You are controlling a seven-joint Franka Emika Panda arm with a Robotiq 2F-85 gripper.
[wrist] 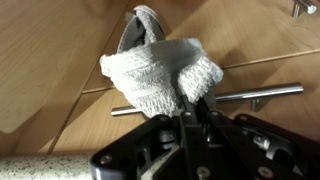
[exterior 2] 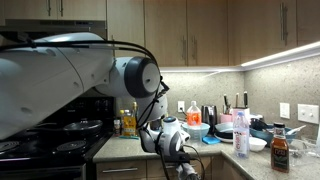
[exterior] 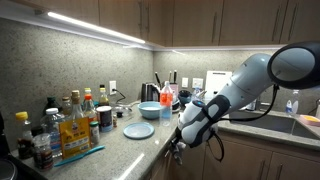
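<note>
A white and grey cloth (wrist: 160, 72) fills the middle of the wrist view, bunched up at the tips of my gripper. The fingers are shut on its near edge, and the cloth spreads out beyond them. Behind it runs a metal bar handle (wrist: 275, 91) on a wooden cabinet front; the cloth hides part of that bar. In exterior view 1 my gripper (exterior: 177, 148) is low at the counter's front edge, pointing down, with the cloth too small to make out clearly.
On the counter stand several bottles (exterior: 75, 130), a light blue plate (exterior: 138, 130), a blue bowl (exterior: 150, 109) and a clear bottle with a red top (exterior: 166, 102). A sink (exterior: 275, 124) lies to the right. Cabinet doors (exterior: 245, 160) sit close below the arm.
</note>
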